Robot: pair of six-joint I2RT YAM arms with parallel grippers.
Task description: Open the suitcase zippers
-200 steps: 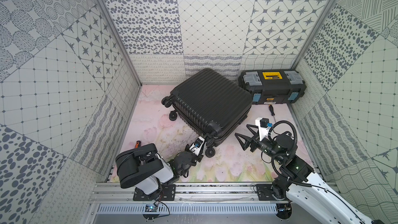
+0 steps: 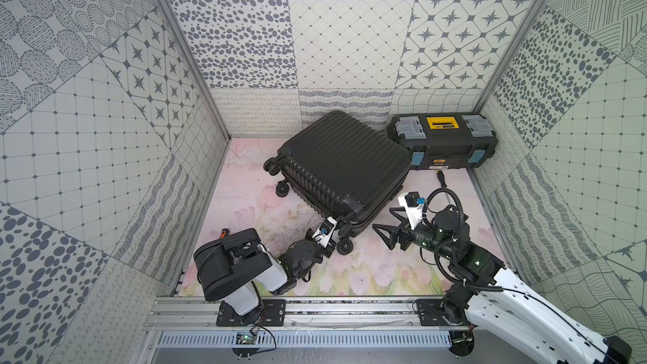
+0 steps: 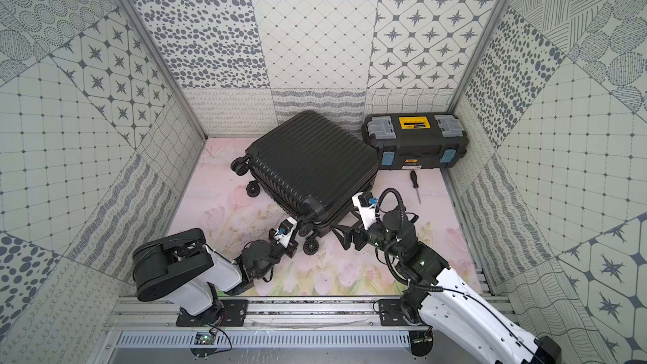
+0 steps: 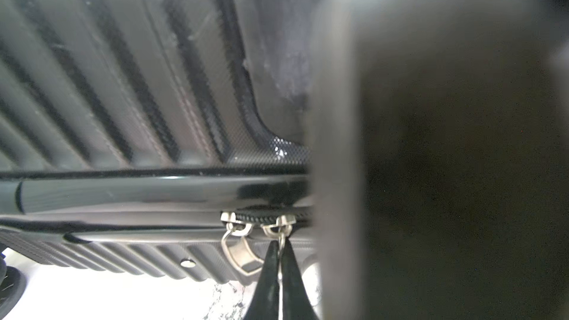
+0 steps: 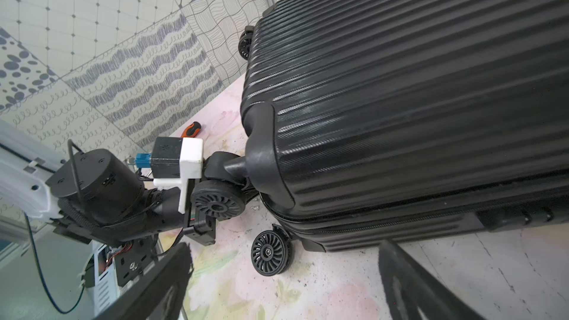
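A black ribbed suitcase (image 2: 340, 161) lies flat, its front corner with wheels toward me. In the left wrist view two silver zipper sliders (image 4: 234, 225) with pull tabs (image 4: 241, 253) sit on the seam. My left gripper is shut, its fingertips at the right slider's pull; whether the pull is between them is hard to tell. A large blurred dark part fills that view's right side. My right gripper (image 3: 347, 236) stands open, right of the suitcase's front corner, over bare table, nothing between its fingers.
A black toolbox (image 2: 441, 145) stands at the back right, with a screwdriver (image 3: 414, 182) in front of it. An orange-handled tool (image 2: 223, 234) lies at the left. The table has an orange-handled tool at far left and a screwdriver at right; suitcase wheels (image 5: 269, 252) stick out near my left gripper.
My right gripper has moved left toward the suitcase's front corner, staying open. My left gripper and arm have shifted slightly to the right, and the near wheel with them.
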